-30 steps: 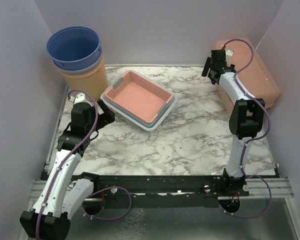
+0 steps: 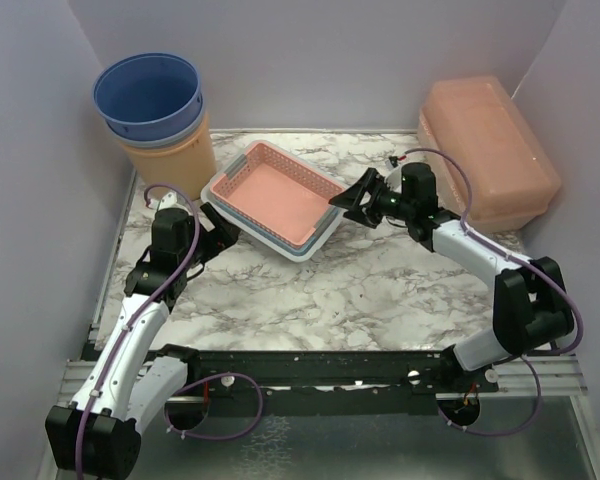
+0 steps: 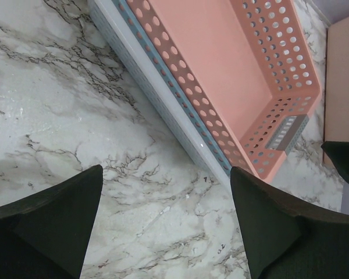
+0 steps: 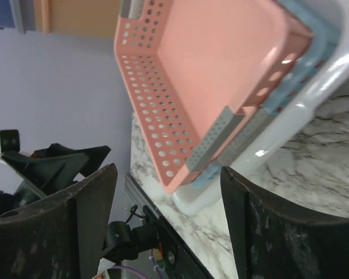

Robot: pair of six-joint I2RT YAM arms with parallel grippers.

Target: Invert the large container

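Note:
A shallow stack of nested trays lies tilted across the middle of the table in the top view: a pink perforated basket (image 2: 280,195) inside a blue one, with a white tray (image 2: 298,254) outermost. At the stack's left corner, my left gripper (image 2: 223,228) is open and empty; its right finger (image 3: 279,232) overlaps the white rim in the left wrist view. My right gripper (image 2: 351,200) stands open at the right end, its fingers apart with nothing between them. A big salmon-coloured container (image 2: 495,140) rests at the back right, its closed face upward.
Round tubs, a blue one (image 2: 148,90) nested above a tan one (image 2: 175,165), stand at the back left. Bare marble tabletop (image 2: 310,310) spreads in front of the stack. Grey walls close off the back and sides.
From beside the salmon container, my right arm has swung left and forward to the trays' right end. The left gripper has shifted only slightly; the trays look unmoved.

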